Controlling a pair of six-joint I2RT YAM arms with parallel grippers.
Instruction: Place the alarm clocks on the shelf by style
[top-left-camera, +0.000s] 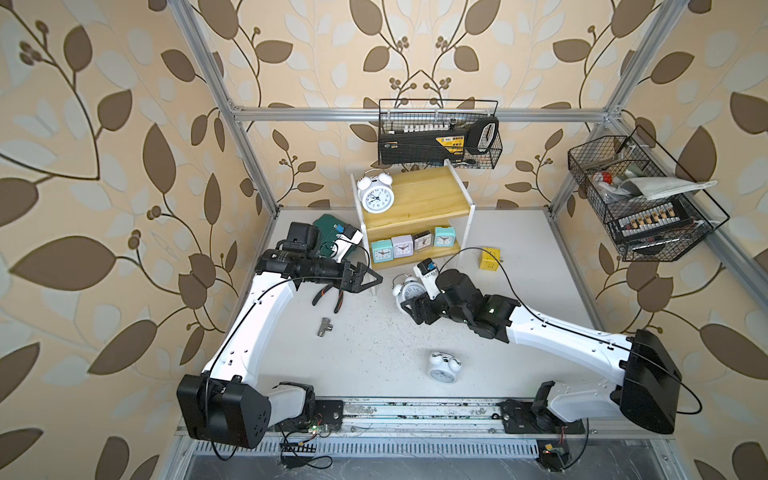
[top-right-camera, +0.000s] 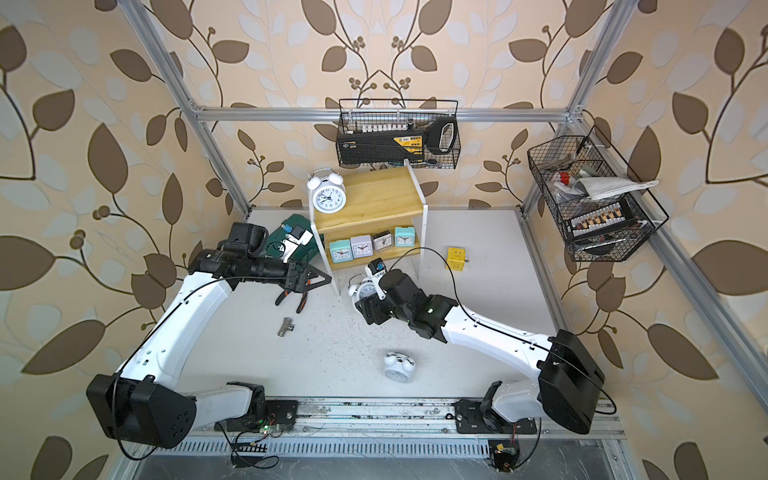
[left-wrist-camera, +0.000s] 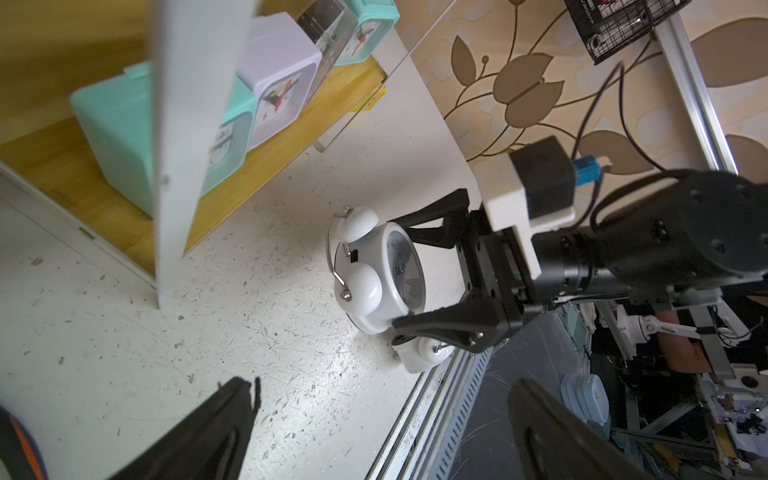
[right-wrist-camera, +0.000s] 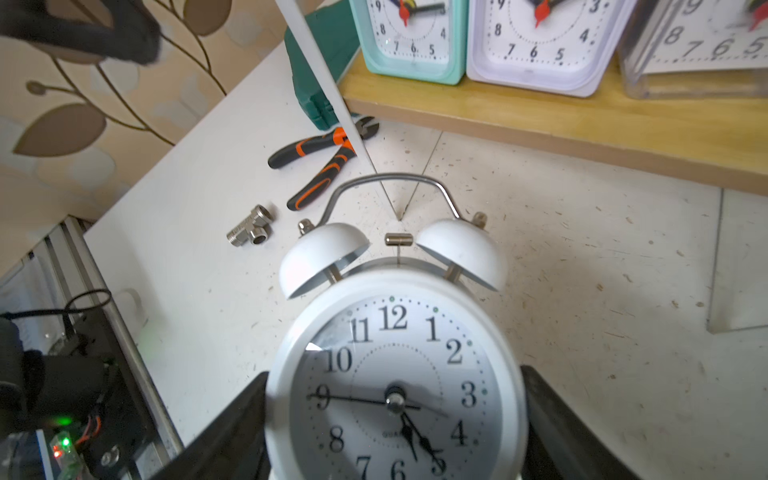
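Note:
My right gripper (top-left-camera: 416, 308) is shut on a white twin-bell alarm clock (right-wrist-camera: 396, 368), held upright in front of the shelf (top-left-camera: 424, 192) with its face toward the right wrist camera. My left gripper (top-left-camera: 364, 280) stands open and empty, left of that clock, by the shelf's front left post. A second white bell clock (top-left-camera: 376, 197) stands on the shelf's top left. A third white bell clock (top-left-camera: 443, 368) is on the table near the front edge. Square clocks, mint (top-left-camera: 381, 250), lilac (top-left-camera: 402, 246), dark or clear (top-left-camera: 422, 240) and mint (top-left-camera: 444, 237), line the lower board.
Pliers (right-wrist-camera: 320, 180), a metal fitting (top-left-camera: 324, 326) and a green object (right-wrist-camera: 316, 80) lie left of the shelf. A yellow object (top-left-camera: 490, 258) is at the right. The shelf top's right part is clear. Wire baskets (top-left-camera: 648, 192) hang on the frame.

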